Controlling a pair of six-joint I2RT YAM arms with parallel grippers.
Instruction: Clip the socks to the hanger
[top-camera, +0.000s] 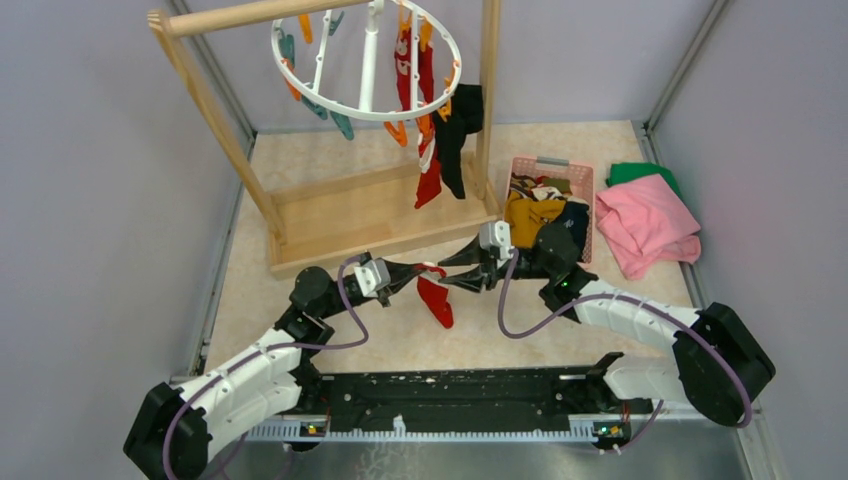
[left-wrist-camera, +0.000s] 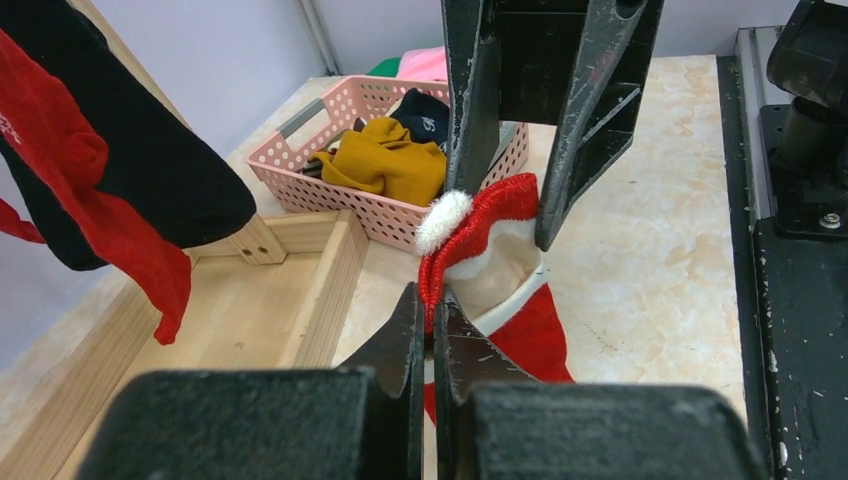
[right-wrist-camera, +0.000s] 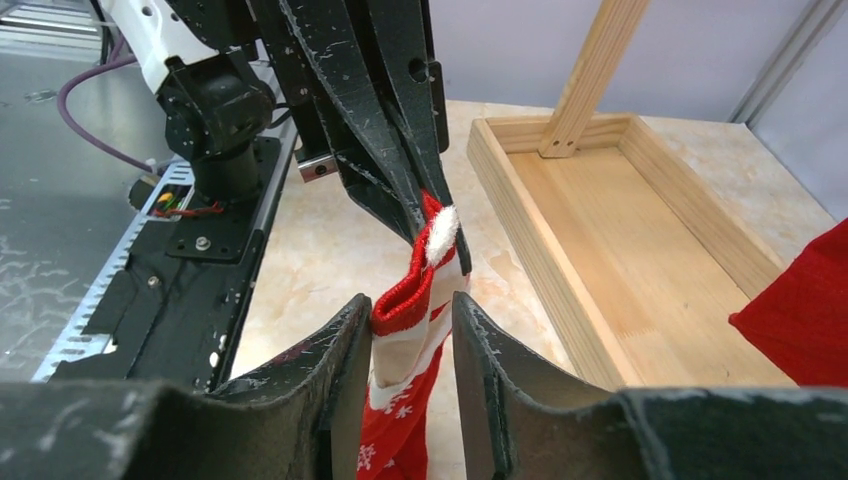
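A red sock with a white cuff lining and a white pompom (left-wrist-camera: 443, 222) hangs from my left gripper, which is shut on its cuff edge. In the top view the sock's red foot (top-camera: 435, 302) dangles below, above the tabletop. My right gripper stands part open, its two fingers on either side of the cuff's far end; whether they touch the cloth I cannot tell. Overhead, the white ring hanger (top-camera: 363, 115) carries orange and teal clips. A red sock (top-camera: 428, 187) and a black sock (top-camera: 450, 150) hang at its right side.
Behind the arms stands the wooden frame with its shallow base (top-camera: 340, 215). At the right, a pink basket (top-camera: 588, 180) holds dark and mustard cloth. Beside it lie pink cloth (top-camera: 650, 215) and green cloth (top-camera: 632, 171). The left part of the tabletop is clear.
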